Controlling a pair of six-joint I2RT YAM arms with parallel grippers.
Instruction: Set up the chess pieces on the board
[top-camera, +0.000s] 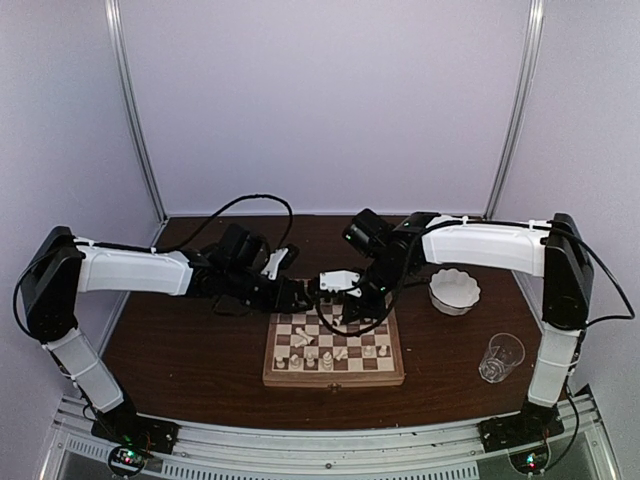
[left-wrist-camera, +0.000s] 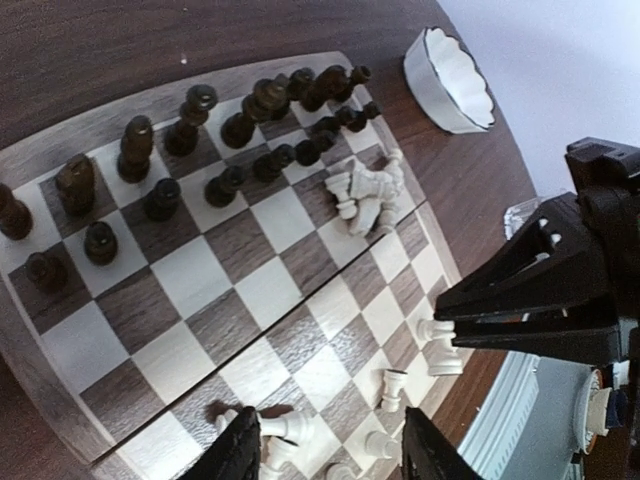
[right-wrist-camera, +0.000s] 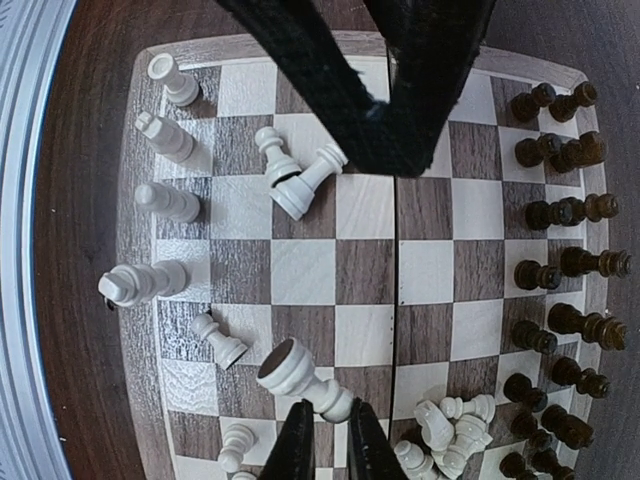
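Note:
The wooden chessboard (top-camera: 333, 378) lies mid-table. In the right wrist view my right gripper is shut on a white piece (right-wrist-camera: 300, 378), tilted with its base towards the camera. My left gripper stands open over the board; nothing is between its fingers. Below it in its wrist view lie white pieces (left-wrist-camera: 285, 427), one across another. Several white pieces stand along one edge, including a tall one (right-wrist-camera: 145, 282). A small white piece (right-wrist-camera: 218, 340) lies on its side, and a heap of white pieces (right-wrist-camera: 455, 435) lies near the dark pieces (right-wrist-camera: 590, 262), which stand in two rows.
Right of the board are a white fluted bowl (top-camera: 454, 291) and a clear glass (top-camera: 501, 358). Both grippers are close together above the board, the left one's fingers (right-wrist-camera: 415, 110) crossing the right wrist view. Bare table lies left of the board.

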